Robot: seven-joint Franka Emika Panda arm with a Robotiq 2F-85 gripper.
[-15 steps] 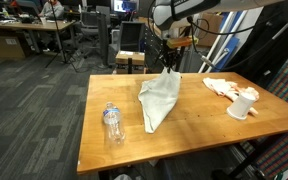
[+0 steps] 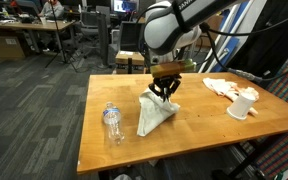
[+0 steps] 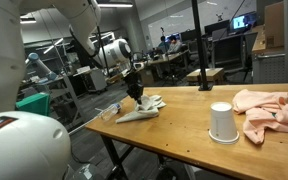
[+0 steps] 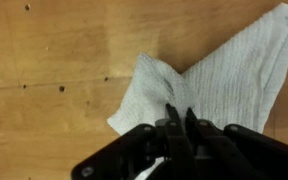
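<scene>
A white cloth (image 2: 154, 112) lies partly on the wooden table, its upper part bunched beneath my gripper (image 2: 165, 94). From the wrist view, the cloth (image 4: 229, 85) spreads out to the upper right, with a fold of it pinched at the fingertips of my gripper. The fingers are shut on that fold. In the second exterior view the cloth (image 3: 139, 114) rests low on the table, rising to a peak under the gripper (image 3: 135, 96).
A clear bottle (image 2: 112, 122) lies near the table's left edge. On the right are a white cup-like container (image 2: 242, 103) and a pinkish cloth (image 3: 269, 112). Bare tabletop (image 2: 209, 128) lies between the white cloth and the container.
My gripper has come down and toward the camera with its hold on the cloth. The cloth, earlier drawn up high, is now lower and more crumpled.
</scene>
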